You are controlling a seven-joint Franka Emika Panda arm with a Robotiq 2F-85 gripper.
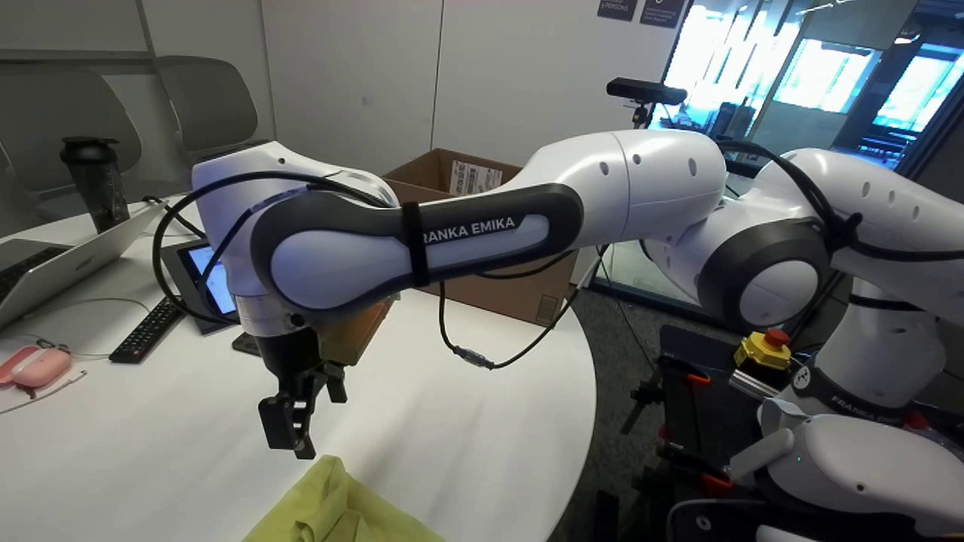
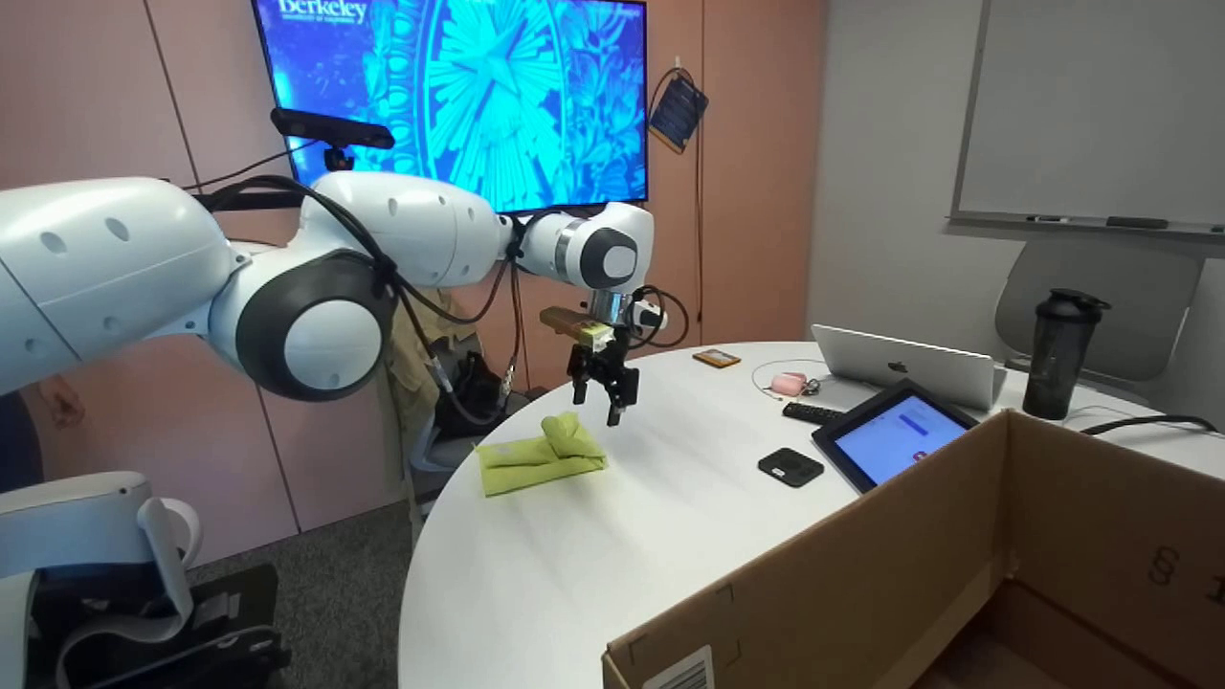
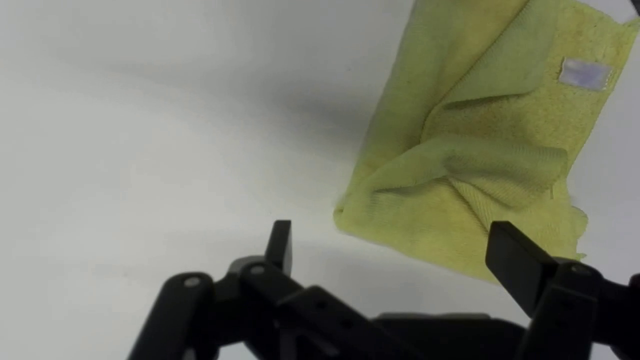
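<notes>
A yellow-green cloth (image 2: 540,459) lies folded and rumpled near the table's edge, with a raised fold at one end. In the wrist view the cloth (image 3: 420,228) fills the upper right, a pale label on its far part. My gripper (image 1: 312,420) hangs above the table, pointing down, its fingers wide apart and nothing between them. From the wrist, the right finger (image 3: 519,264) overlaps the cloth's near edge, while the left finger (image 3: 279,246) is over bare table. In exterior view 2 the gripper (image 2: 597,402) is above and beside the cloth's raised end, apart from it.
An open cardboard box (image 2: 804,586) stands on the table. Also there are a tablet (image 2: 902,436), a laptop (image 2: 907,367), a dark bottle (image 2: 1058,356), a remote (image 1: 147,330), a pink case (image 1: 41,369) and a small black device (image 2: 790,466). The table's middle (image 2: 678,494) is clear.
</notes>
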